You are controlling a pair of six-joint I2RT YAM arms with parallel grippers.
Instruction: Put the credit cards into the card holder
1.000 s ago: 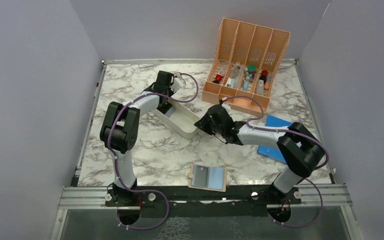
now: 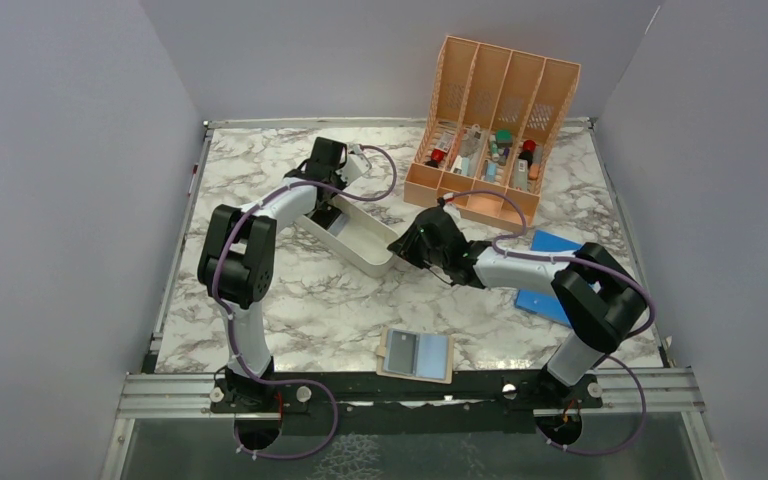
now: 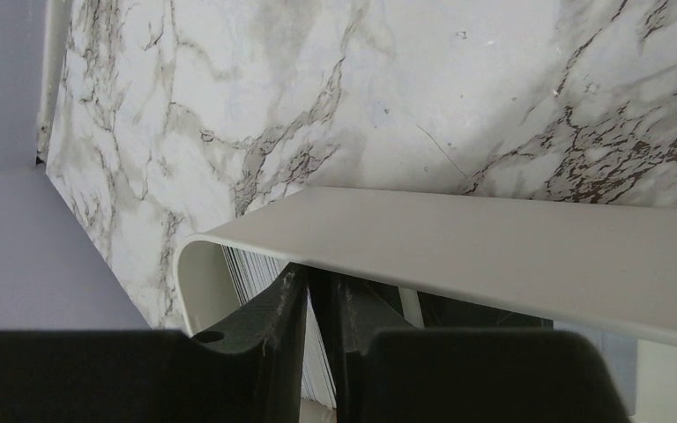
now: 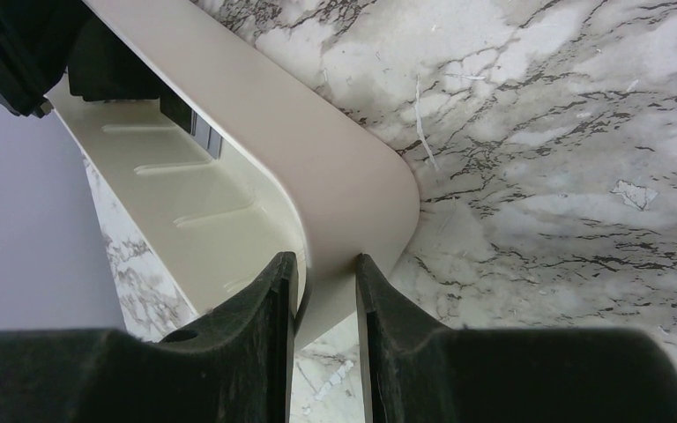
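Note:
A long white open container (image 2: 365, 240) stands on the marble table, slanting from back left to front right. In the left wrist view, a tight stack of thin white cards (image 3: 260, 275) stands on edge at one end. Beside it are dark items and a pale grey flat piece (image 3: 619, 370). My left gripper reaches inside at that end; a narrow gap separates its fingers, with something dark between them that I cannot identify. At the opposite end, my right gripper is partly open astride the container's end wall, one finger inside and the other outside.
A wooden compartment box (image 2: 480, 205) with small bottles stands at the back. A flat board with grey and light blue panels (image 2: 416, 355) lies near the front edge. Blue sheets (image 2: 540, 304) lie under the right arm. The front left table is clear.
My left arm has shifted very slightly left and toward the front, over the container's far end. The right arm and the container look unchanged.

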